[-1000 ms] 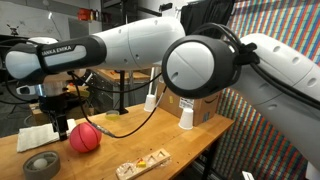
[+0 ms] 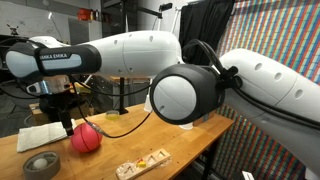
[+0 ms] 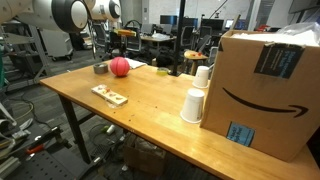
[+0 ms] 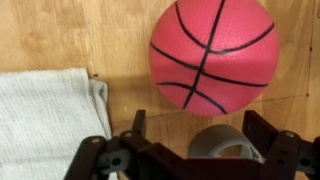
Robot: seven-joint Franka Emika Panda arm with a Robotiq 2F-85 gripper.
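Note:
A small pink-red basketball (image 4: 214, 55) with black lines fills the upper right of the wrist view. In that view my gripper stands open at the bottom edge, its two dark fingers wide apart with nothing between the tips. Exterior view 1 has the ball (image 2: 86, 138) on the wooden table, with a dark finger just to its upper left. A grey roll of tape (image 4: 222, 142) lies below the ball, partly hidden by the gripper. Left of the ball is a white cloth (image 4: 52, 120).
A wooden block with small parts (image 2: 144, 164) lies on the table. White cups (image 3: 192, 105) and a large cardboard box (image 3: 262, 95) stand at the other end. Bare tabletop (image 3: 150, 105) stretches between.
The arm and gripper have shifted slightly to the right and lower in exterior view 1, closer to the ball. The ball, tape and cloth have stayed in place.

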